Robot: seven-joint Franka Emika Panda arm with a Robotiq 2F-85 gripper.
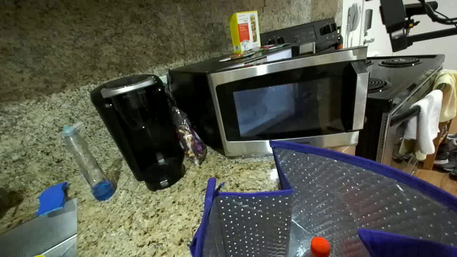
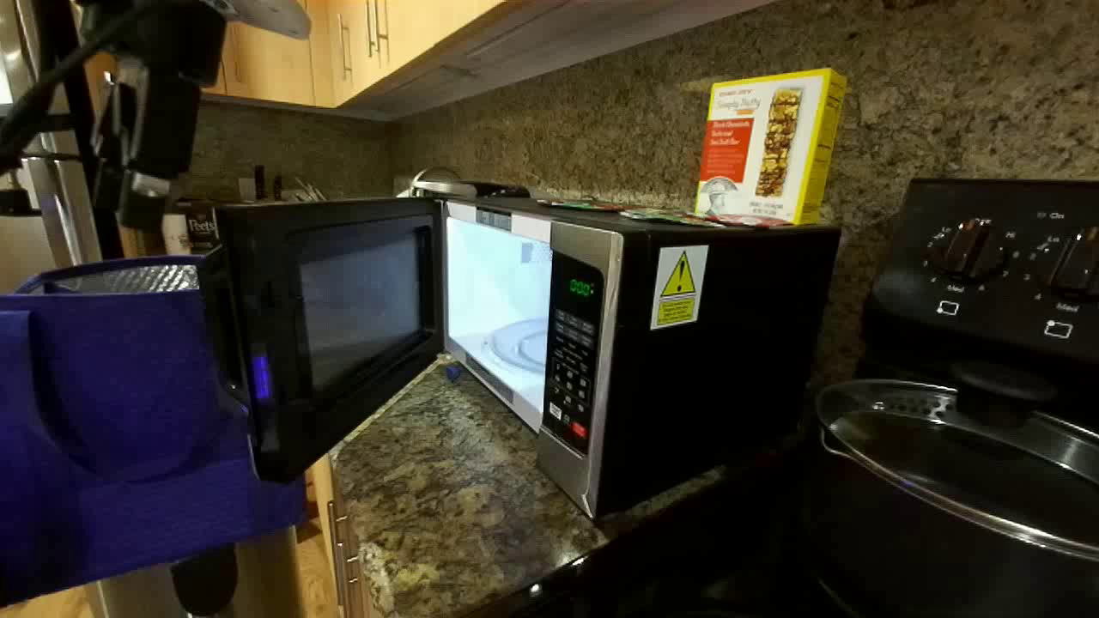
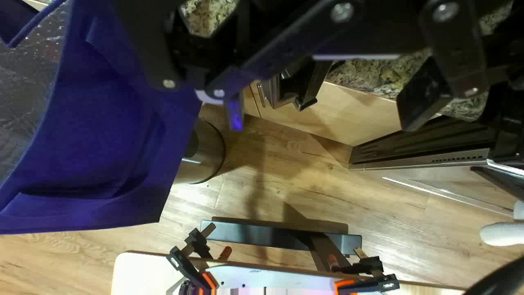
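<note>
The microwave (image 2: 711,360) stands on the counter with its door (image 2: 355,299) swung open. Inside its lit cavity a glass turntable (image 2: 517,344) shows, with no food visible on it. In exterior view 1 the door's steel handle (image 1: 360,96) faces the stove side. My gripper is open in the wrist view, its two fingers far apart over the floor and cabinet fronts, nothing between them. Part of the gripper also hangs at the upper left of exterior view 2, in front of the door and higher up.
A blue insulated bag (image 3: 105,123) stands open near the door, a red-capped bottle (image 1: 320,246) in it. A yellow snack box (image 2: 768,144) tops the microwave. Beside it are a black appliance (image 1: 137,128), a clear bottle (image 1: 92,167) and a lidded pot (image 2: 958,494) on the stove.
</note>
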